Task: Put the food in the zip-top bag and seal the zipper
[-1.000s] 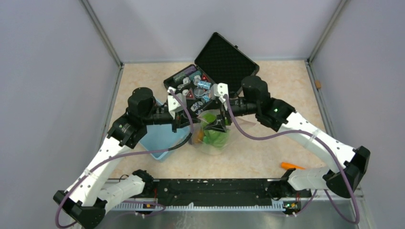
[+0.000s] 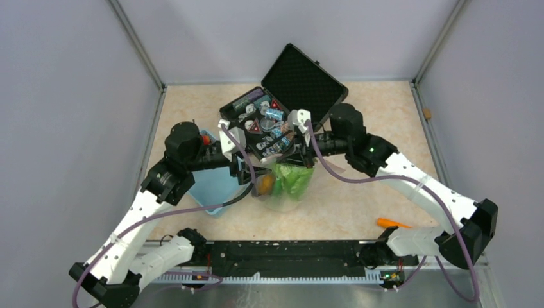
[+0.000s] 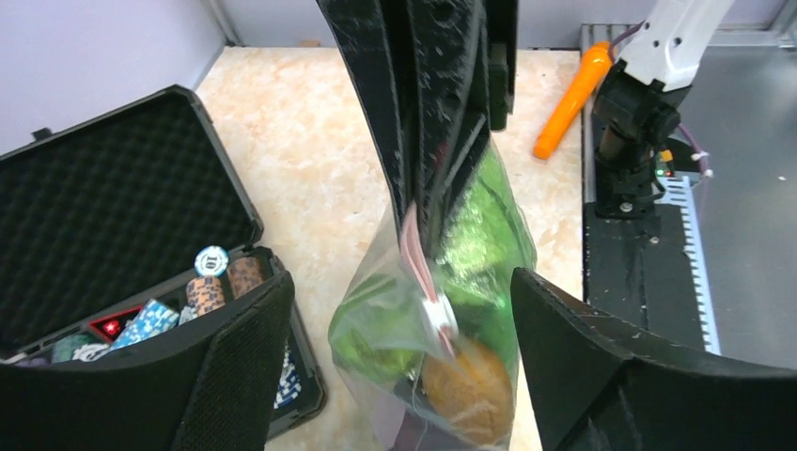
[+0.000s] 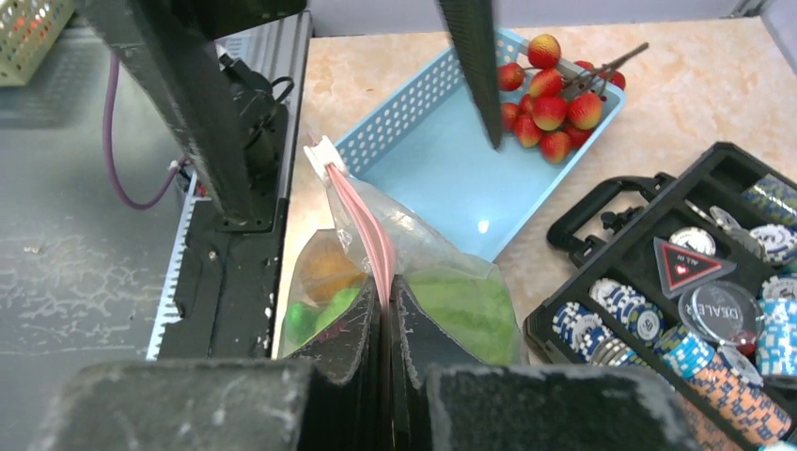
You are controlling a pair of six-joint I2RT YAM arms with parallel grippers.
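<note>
The clear zip top bag (image 2: pixel 280 203) stands near the middle of the table, with green food (image 2: pixel 292 181) and a brownish-orange item (image 3: pixel 473 390) inside. Its pink zipper strip (image 4: pixel 362 211) runs between the shut fingers of my right gripper, which pinches the bag's top edge. A white slider (image 4: pixel 324 155) sits on the strip, toward the left gripper's side. My left gripper is open, its fingers spread wide on either side of that strip end and apart from it in the left wrist view.
A light blue basket (image 2: pixel 212 187) holding red fruit (image 4: pixel 554 99) is at the left. Behind the bag lies an open black case (image 2: pixel 305 77) of poker chips. An orange stick (image 2: pixel 392 223) rests front right; the right table area is clear.
My right gripper went from open to shut at the bag's top, drawing its mouth together. The left gripper has shifted slightly left.
</note>
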